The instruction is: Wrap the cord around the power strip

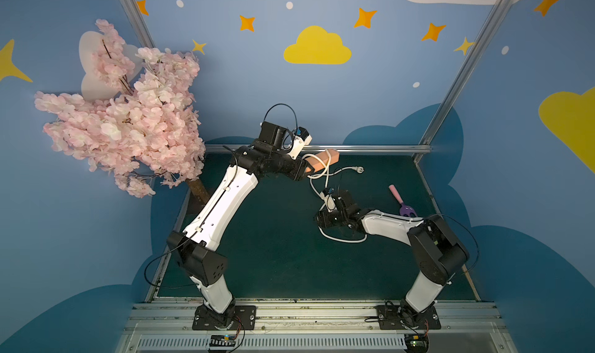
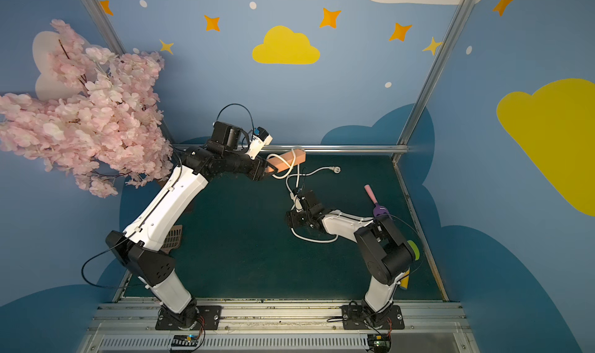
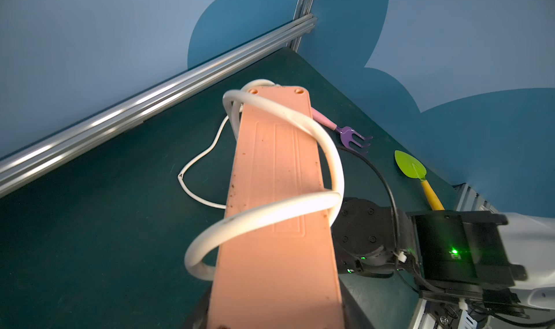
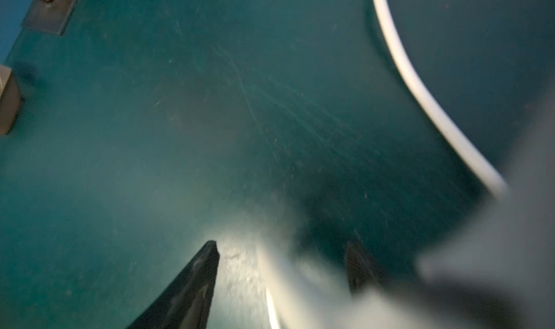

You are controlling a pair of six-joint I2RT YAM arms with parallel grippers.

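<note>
In the left wrist view the salmon-pink power strip (image 3: 277, 173) hangs above the table, my left gripper (image 1: 304, 169) shut on its near end. The white cord (image 3: 260, 216) loops loosely across the strip's face and stands off its sides. From there it trails to the table, with its plug (image 1: 359, 169) to the right. Low over the table my right gripper has its fingers apart. A blurred white length of cord (image 4: 274, 271) shows between them, not visibly clamped. Another stretch of cord curves along the right side of that view.
A purple fork with a pink handle (image 1: 396, 194) lies on the right, and a green-and-yellow trowel (image 3: 411, 165) farther along that side. The blossom tree (image 1: 148, 123) fills the left back corner. Most of the left and front table is bare.
</note>
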